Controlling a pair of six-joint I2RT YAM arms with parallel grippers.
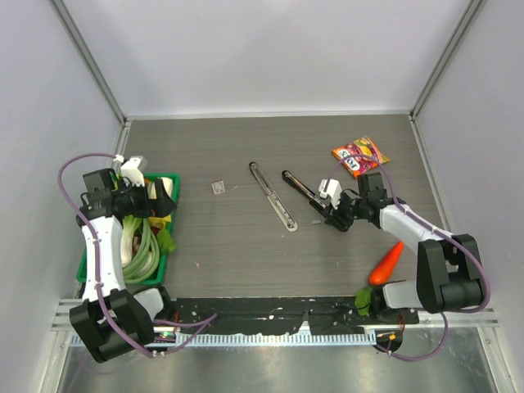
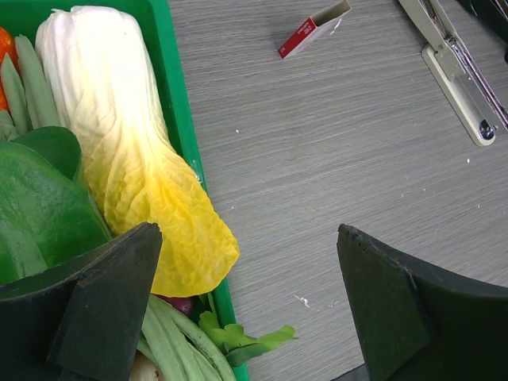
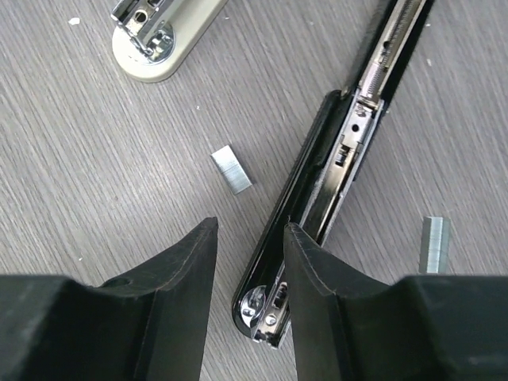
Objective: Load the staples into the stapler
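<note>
A black stapler (image 3: pixel 298 202) lies opened out on the table, its metal magazine exposed in the right wrist view. Beside it is a small silver strip of staples (image 3: pixel 231 169), and a second strip (image 3: pixel 435 244) lies on its other side. Over the stapler's near end hangs my right gripper, its fingers apart and nothing between them; from above it hides that end. A white stapler (image 1: pixel 273 196), also opened out, lies left of the black one. My left gripper is open and empty above the right side of the green basket (image 2: pixel 184 119).
A small red and white box (image 2: pixel 313 30) stands left of the white stapler. Vegetables fill the basket at the left. A snack bag (image 1: pixel 361 155) and a carrot (image 1: pixel 386 264) lie to the right. The table's front middle is clear.
</note>
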